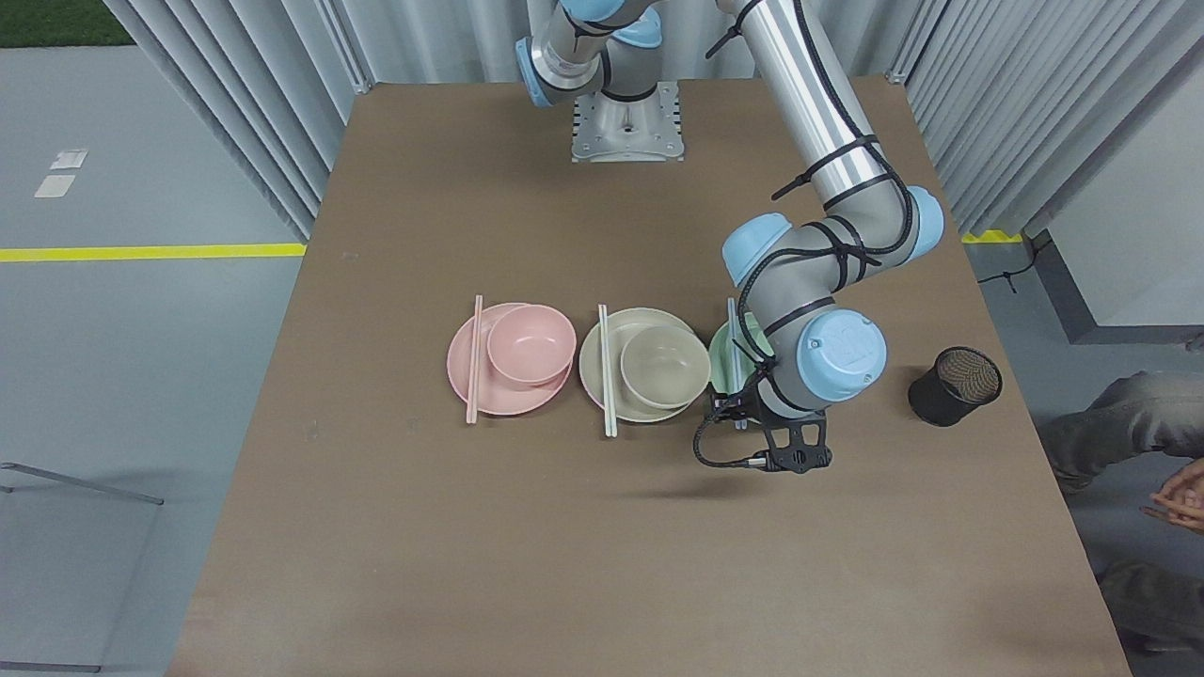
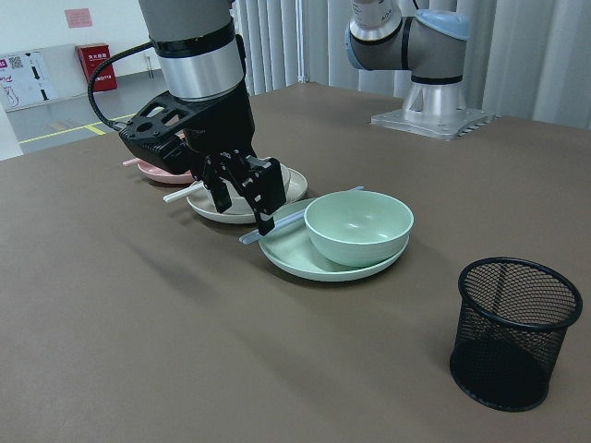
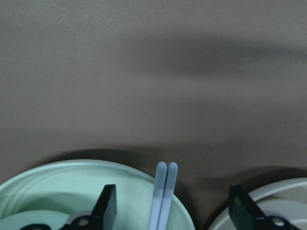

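Observation:
My gripper stands open above pale blue chopsticks [image 3: 158, 191], which lie side by side at the edge of the mint plate [image 3: 124, 187], between my two fingers in the wrist view but below them. A mint bowl [image 2: 359, 226] sits on that plate in the left view. To the left in the front view are a cream plate with bowl [image 1: 663, 363] and white chopsticks [image 1: 607, 378], then a pink plate with bowl [image 1: 530, 344] and pink chopsticks [image 1: 475, 372].
A black mesh pen cup [image 1: 954, 389] stands to the right of the plates. My own arm's base [image 1: 626, 135] is at the back. The brown table [image 1: 451, 542] is bare in front. A person sits past the right edge.

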